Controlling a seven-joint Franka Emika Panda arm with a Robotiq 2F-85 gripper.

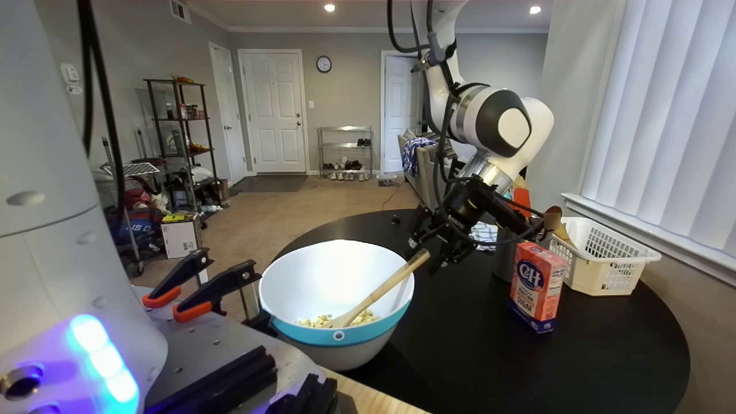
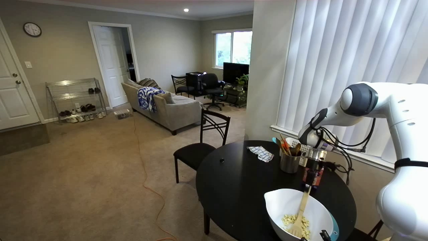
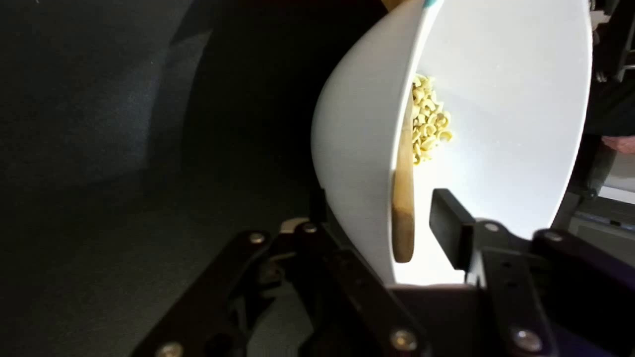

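A white bowl with a blue outer band (image 1: 341, 336) stands on the black table, pasta pieces (image 2: 291, 220) in its bottom. A wooden spoon (image 1: 386, 287) leans in it, its handle sticking out over the rim. At the handle's upper end is my gripper (image 1: 432, 252), its fingers part open. From the wrist, the handle (image 3: 403, 208) and the bowl's near wall appear in the gap between the two fingers. Neither finger visibly presses on the handle; exact contact is unclear. In the second exterior view the gripper (image 2: 307, 186) hides the handle's tip.
A sugar box (image 1: 536, 286) stands behind the gripper, near a metal utensil holder (image 2: 289, 163) and a white basket (image 1: 607, 255). A checked cloth (image 2: 261, 154) lies at the table's far side. Clamps (image 1: 217, 290) stand beside the bowl. The table's front right is bare.
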